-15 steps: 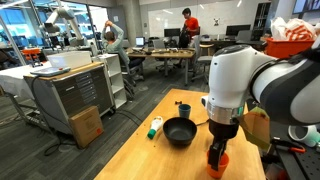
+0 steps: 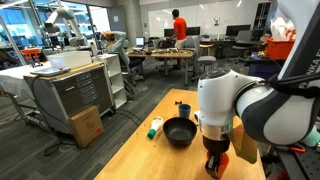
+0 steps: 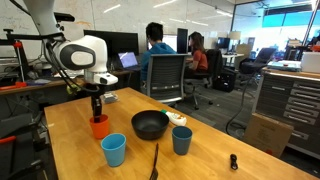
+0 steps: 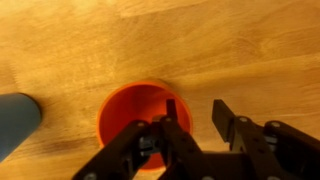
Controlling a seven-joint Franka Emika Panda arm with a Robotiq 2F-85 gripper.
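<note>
A red cup point(image 3: 100, 130) stands upright on the wooden table, in front of the white robot arm. From above, the wrist view looks into the red cup point(image 4: 121, 108). My gripper is over its right rim, its fingers apart: one finger point(image 4: 171, 110) overlaps the cup's opening, and the other finger point(image 4: 220, 112) is outside the rim. No object shows held in the gap. In exterior view 2 the gripper point(image 3: 97, 108) is at the cup's top; in exterior view 1 it partly hides the cup point(image 2: 224, 164).
A blue cup point(image 3: 114, 150) stands close to the red one. Farther off are a black bowl point(image 3: 150, 123), a darker blue cup point(image 3: 181, 139), a dark utensil point(image 3: 154, 165) and a white-and-green bottle point(image 2: 155, 127). The table's front left in exterior view 1 is clear.
My arm has come lower and nearer to exterior view 1, with the gripper moving down beside the red cup's rim. The cup shows little or no shift.
</note>
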